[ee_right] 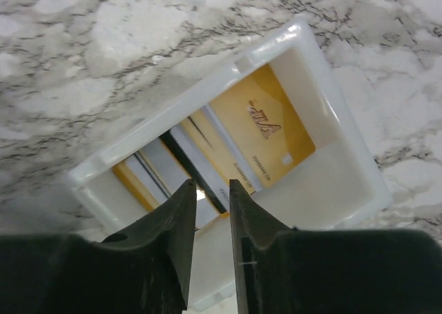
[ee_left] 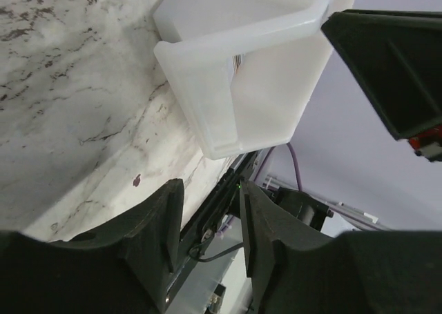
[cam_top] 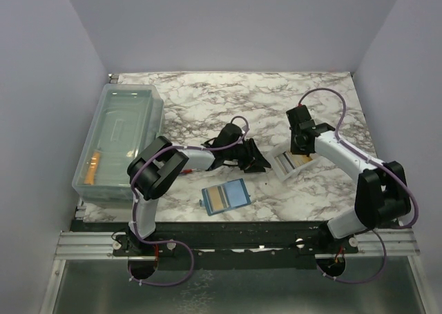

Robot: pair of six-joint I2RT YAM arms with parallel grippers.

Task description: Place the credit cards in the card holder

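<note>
A white holder [ee_right: 347, 121] on the marble, right of centre, holds several cards [ee_right: 250, 114] in gold, grey and black. My right gripper hangs over it, its fingertips close together with nothing visible between them. My left gripper is just left of the holder, which shows as a white box [ee_left: 200, 96] in the left wrist view, with a narrow gap between its fingertips and nothing in it. The right gripper's dark body [ee_left: 380, 65] also shows there at the upper right.
A large clear bin [cam_top: 117, 93] stands at the left. A card tray [cam_top: 237, 194] in blue and tan lies at the front centre. The marble at the back is clear.
</note>
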